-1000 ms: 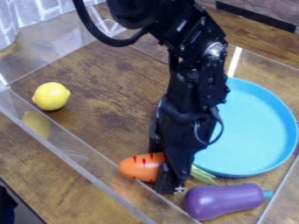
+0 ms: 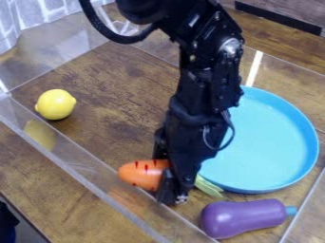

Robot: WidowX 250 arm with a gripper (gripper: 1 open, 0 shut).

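Note:
My black gripper (image 2: 173, 173) reaches down at the centre of the camera view, its fingers shut on an orange toy carrot (image 2: 143, 173) with dark marks, close by the clear wall. The carrot's green top (image 2: 207, 186) sticks out to the right of the fingers. The fingers are partly hidden by the carrot.
A blue plate (image 2: 272, 142) lies to the right, partly behind the arm. A purple eggplant (image 2: 241, 218) is at the lower right, a yellow lemon (image 2: 55, 104) at the left. Clear low walls edge the wooden surface, which is free at the upper left.
The gripper and carrot have shifted slightly up and to the left, away from the eggplant, with the carrot's visible orange end a little higher in view.

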